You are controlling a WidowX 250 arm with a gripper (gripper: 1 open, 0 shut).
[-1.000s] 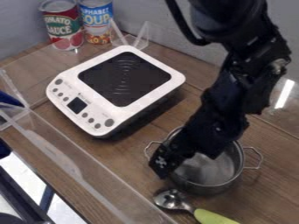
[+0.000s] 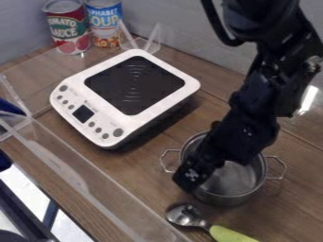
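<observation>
A steel pot (image 2: 235,185) with two handles stands on the wooden counter at the lower right. My black gripper (image 2: 190,175) reaches down over the pot's left side, at its rim; its fingertips are dark and I cannot tell whether they are open or shut. A spoon with a green handle (image 2: 229,233) lies in front of the pot. A white induction cooker (image 2: 94,124) with a black top sits left of the pot.
A tomato sauce can (image 2: 68,29) and a soup can (image 2: 105,25) stand at the back left by the wall. Clear plastic edges run along the left. Bare counter (image 2: 294,189) is at the right.
My gripper and arm have moved slightly to the right since a second ago, and the pot appears shifted a little right with them.
</observation>
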